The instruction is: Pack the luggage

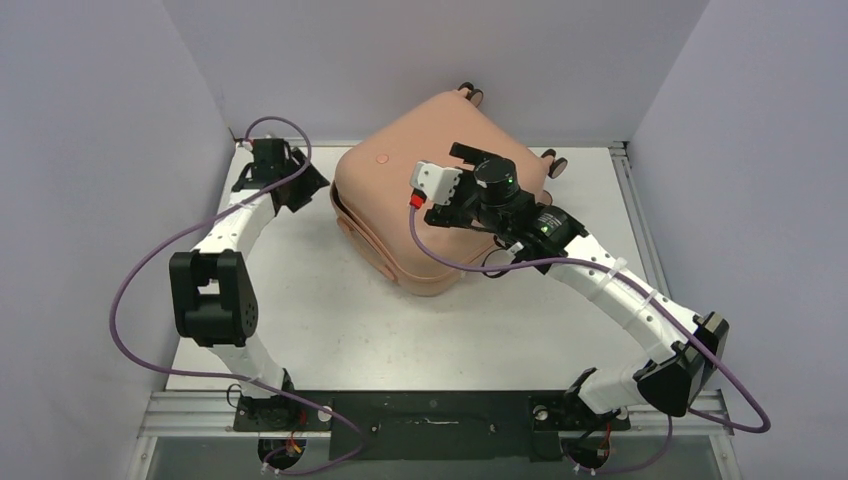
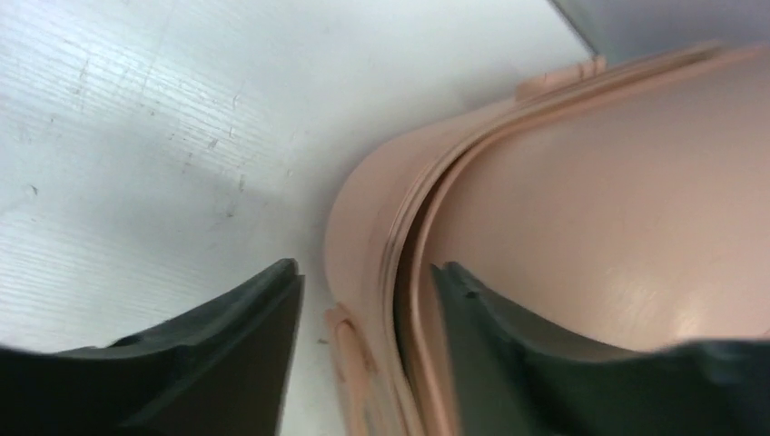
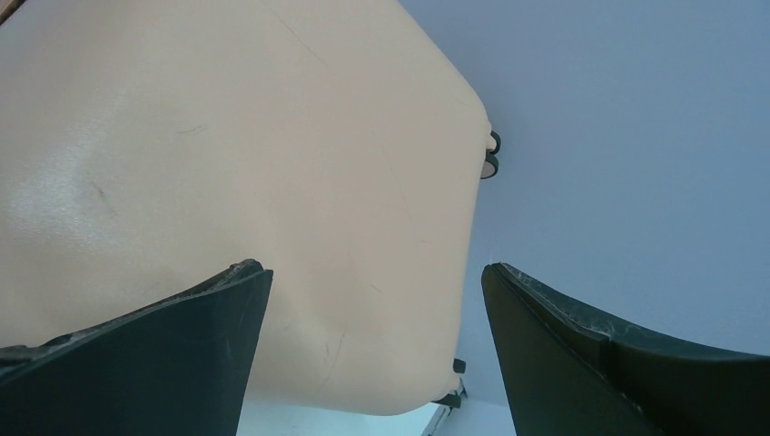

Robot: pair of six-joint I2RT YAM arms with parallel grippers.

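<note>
A peach suitcase (image 1: 410, 140) with black wheels lies askew at the back of the white table, its lid down and a dark gap along its left rim (image 2: 390, 272). My left gripper (image 1: 310, 180) is just left of that rim; in the left wrist view its blurred fingers stand apart at the rim, with nothing seen held. My right gripper (image 1: 455, 185) is over the lid, open and empty; the right wrist view shows the pale lid (image 3: 300, 182) beneath and between its fingers.
The table (image 1: 400, 340) is clear in front of the suitcase. Grey walls enclose the left, back and right. Purple cables loop along both arms.
</note>
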